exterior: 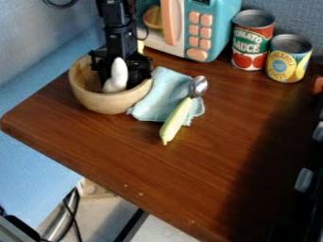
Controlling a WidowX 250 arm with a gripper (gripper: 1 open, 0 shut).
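Note:
My black gripper (119, 62) reaches down from the top into the wooden bowl (89, 93) at the left of the table, around a white elongated object (116, 77); whether its fingers grip that object is not clear. A light blue cloth (155, 92) lies beside the bowl, with a spoon (197, 88) and a pale yellow-green long object (175, 124), perhaps corn or a banana, on it.
A toy microwave (202, 38) stands at the back, with a tomato sauce can (251, 43) and a yellow can (288, 60) to its right. The front of the wooden table (190, 180) is clear. A dark object lines the right edge.

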